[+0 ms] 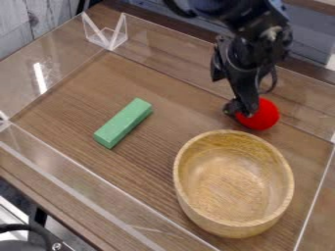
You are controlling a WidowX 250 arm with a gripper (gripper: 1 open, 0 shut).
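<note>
The black gripper [240, 98] is lowered at the upper right, its fingers open and pointing down at a red tomato-like object [260, 116]. The fingers are at the tomato's left and upper side. A tan round bowl [233, 211] sits at the lower right, below the tomato. A green bar [124, 124] lies at the left middle.
The brown wooden table [66, 74] is mostly clear on the left. A clear V-shaped stand [108, 31] stands at the upper left. Dark cables show at the lower left edge.
</note>
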